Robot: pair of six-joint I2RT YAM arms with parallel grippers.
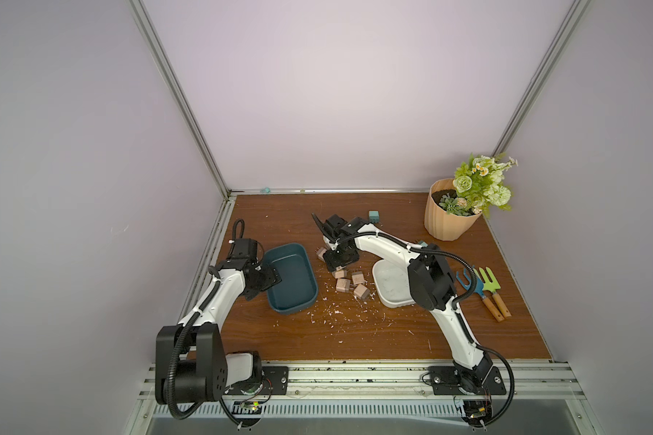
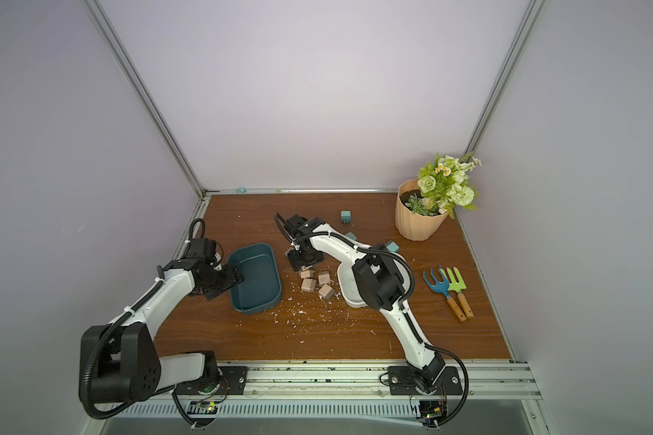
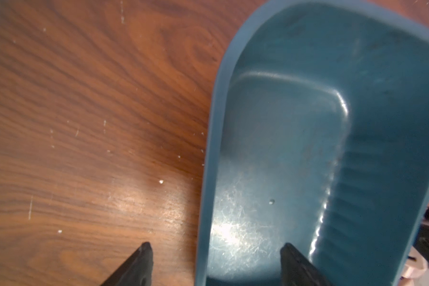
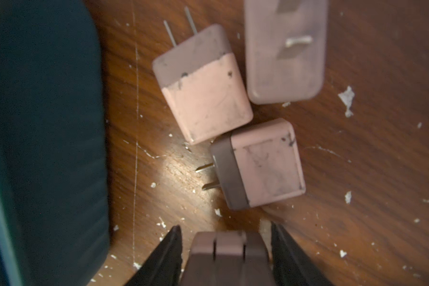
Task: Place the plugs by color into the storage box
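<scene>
My right gripper is low over the pink plugs; a pink-grey plug (image 4: 228,244) sits between its fingers, with slim gaps near the tips. Whether the pads press on it lower down cannot be seen. Further pink plugs (image 4: 267,164) lie loose close by; in the top left view several (image 1: 343,285) are clustered right of the blue box (image 1: 316,279). My left gripper is open and empty, its fingers apart on either side of the blue box's left rim. The blue box is empty. Teal plugs (image 2: 346,216) lie farther back.
The white box (image 1: 393,303), partly behind my right arm, stands right of the plugs. A flower pot (image 1: 444,217) fills the back right, with two garden tools (image 1: 492,286) in front of it. Scraps litter the front middle; the back left is clear.
</scene>
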